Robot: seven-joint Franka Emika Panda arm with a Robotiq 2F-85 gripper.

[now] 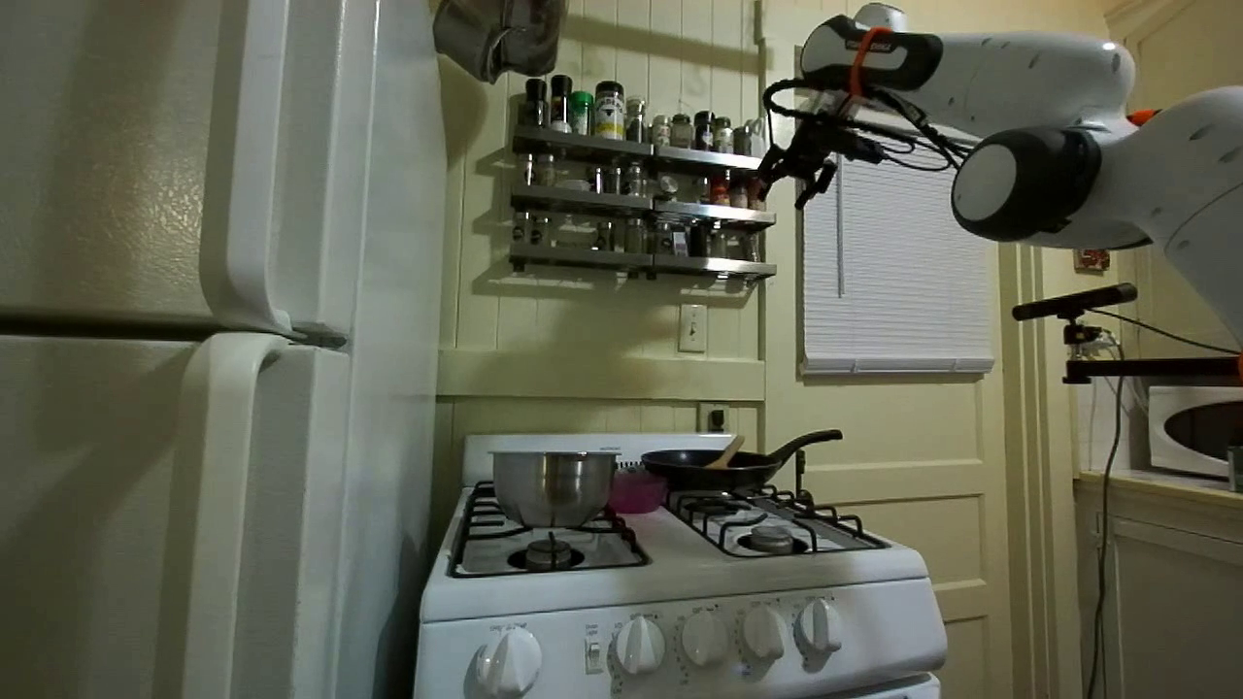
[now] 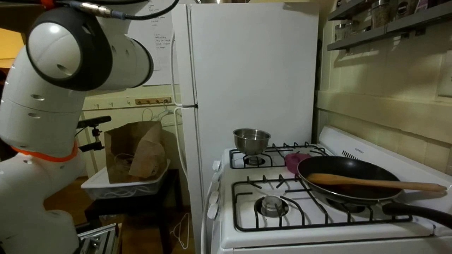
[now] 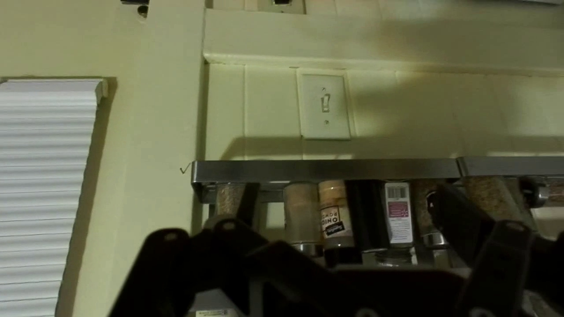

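Note:
My gripper (image 1: pixel 787 193) is raised at the right end of the spice rack, its dark fingers spread apart. In the wrist view, which is upside down, the gripper stands open, with spice jars visible through the gap between its fingers. Among them are an onion powder jar (image 3: pixel 336 214), a dark bottle (image 3: pixel 367 214) and a jar with a white and pink label (image 3: pixel 398 211). They rest on the lowest metal shelf (image 3: pixel 322 170). No object appears held. In exterior view 2 the gripper is out of frame.
Below, the white stove (image 1: pixel 688 571) bears a steel pot (image 1: pixel 554 487), a pink item (image 1: pixel 636 491) and a black pan (image 2: pixel 351 165) with a wooden spoon (image 2: pixel 373 181). Window blinds (image 1: pixel 897 262) hang right of the rack; the fridge (image 2: pixel 256 72) stands left of the stove.

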